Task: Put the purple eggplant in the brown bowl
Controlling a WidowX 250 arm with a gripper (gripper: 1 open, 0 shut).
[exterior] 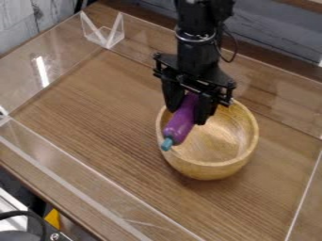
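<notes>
My gripper (193,94) is shut on the purple eggplant (184,123), which hangs down at a slant with its teal tip pointing toward the lower left. Below and behind it is the brown bowl (224,170), a wide, light tan bowl standing upright on the table. In the camera view the eggplant overlaps the left part of the bowl's opening. How high it hangs above the bowl is hard to judge. The far part of the rim is partly covered by my gripper, and the bowl's visible inside is empty.
A clear, angular plastic piece (105,30) stands at the back left. The wooden table (88,118) is bare to the left and in front of the bowl. Black cable (25,218) shows at the lower left corner.
</notes>
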